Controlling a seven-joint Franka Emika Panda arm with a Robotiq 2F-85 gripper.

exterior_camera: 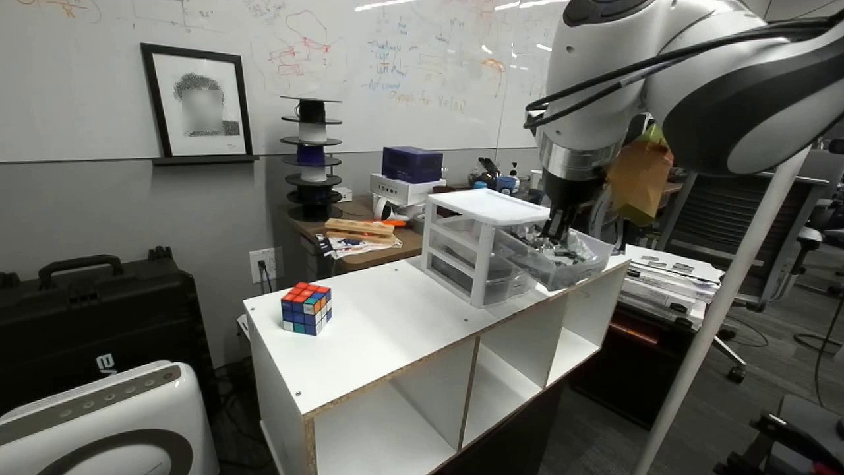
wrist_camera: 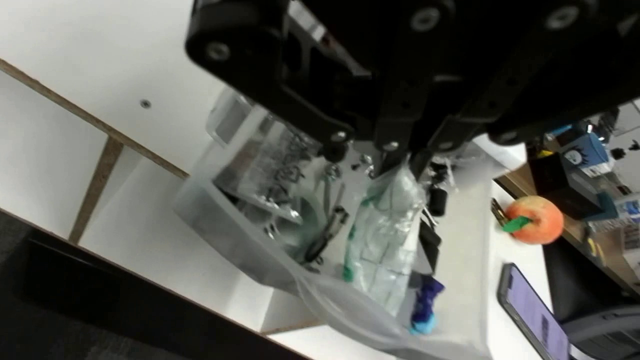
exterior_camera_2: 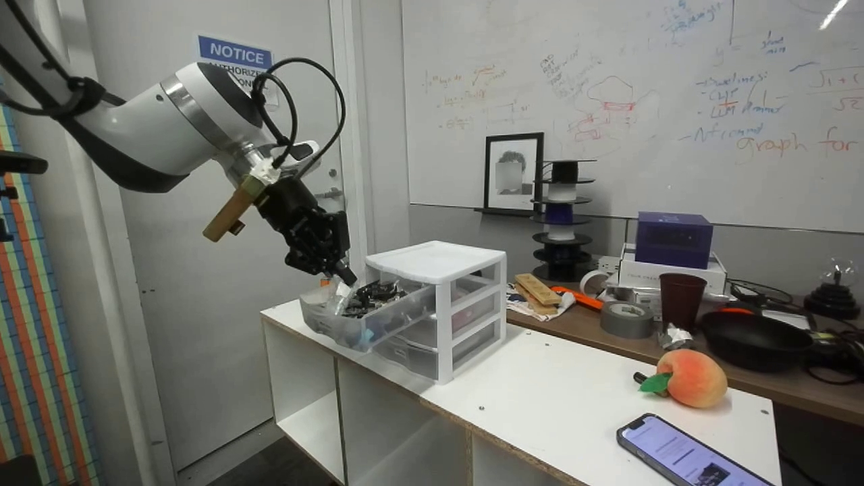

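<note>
My gripper is shut on the gathered end of a clear plastic bag [wrist_camera: 387,237] with green marks. The bag hangs down over the open clear drawer [wrist_camera: 240,237]; whether its lower end touches the contents cannot be told. In exterior view 2, the gripper [exterior_camera_2: 346,275] points down at the drawer [exterior_camera_2: 364,333], and part of the bag [exterior_camera_2: 338,298] shows below the fingertips. The drawer sticks out from the top level of a white-framed drawer unit [exterior_camera_2: 445,312]. Small bags, dark clips and metal bits fill the drawer. From exterior view 1 the gripper [exterior_camera: 558,225] partly blocks the contents.
The unit stands on a white shelf [exterior_camera: 380,316]. A Rubik's cube [exterior_camera: 306,309] sits at one end in exterior view 1. A peach [exterior_camera_2: 692,378] and a phone [exterior_camera_2: 688,453] lie on the same top in exterior view 2. Between them and the unit, the surface is mostly clear.
</note>
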